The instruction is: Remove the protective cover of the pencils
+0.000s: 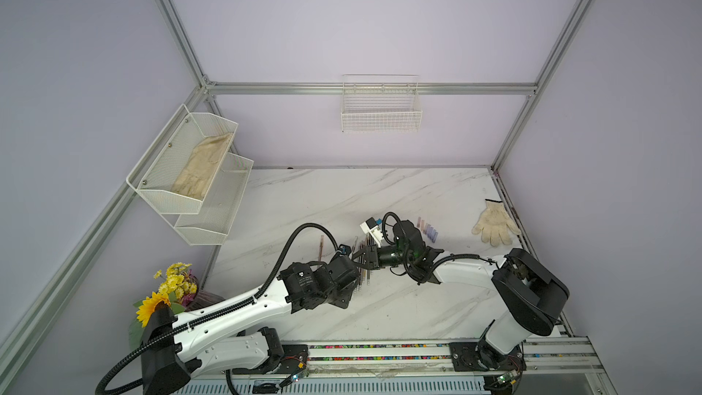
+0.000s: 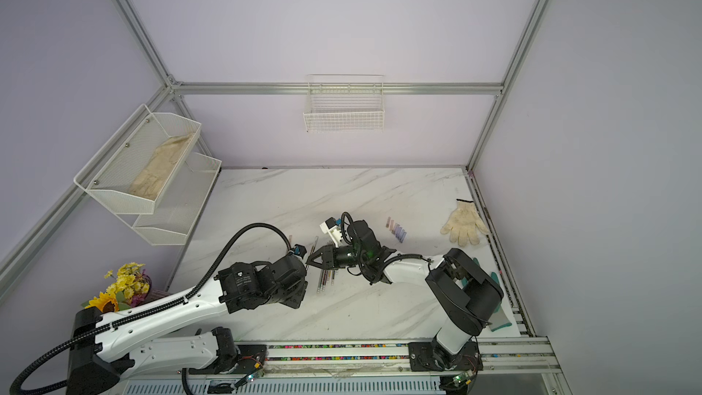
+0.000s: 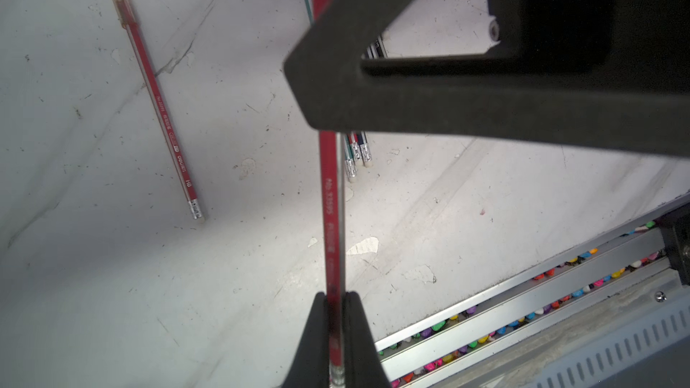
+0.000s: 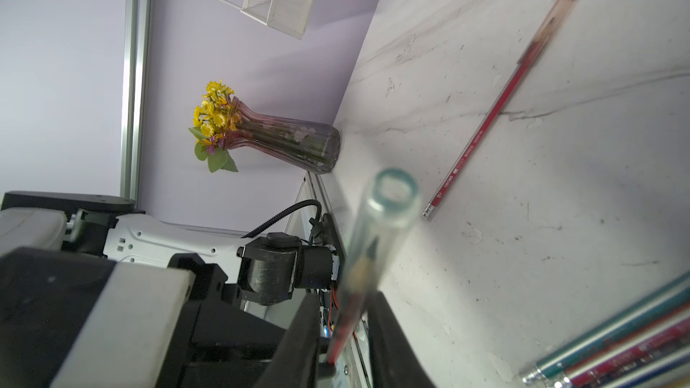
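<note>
A red pencil (image 3: 330,222) is held near its eraser end between the fingertips of my left gripper. Its capped tip, a clear cover (image 4: 379,226), rises in the right wrist view between the fingertips of my right gripper, which look part open; whether they touch it is unclear. The right gripper's dark body crosses over the pencil in the left wrist view. Another red pencil with a clear cover (image 4: 496,107) lies on the table, and several pencils (image 4: 611,345) lie grouped beside it.
A flower vase (image 4: 287,140) stands at the left edge, under white wire shelves (image 1: 201,208). A beige glove (image 1: 495,223) lies at the right, with short coloured sticks (image 1: 427,230) nearer the middle. The back of the table (image 1: 365,186) is clear.
</note>
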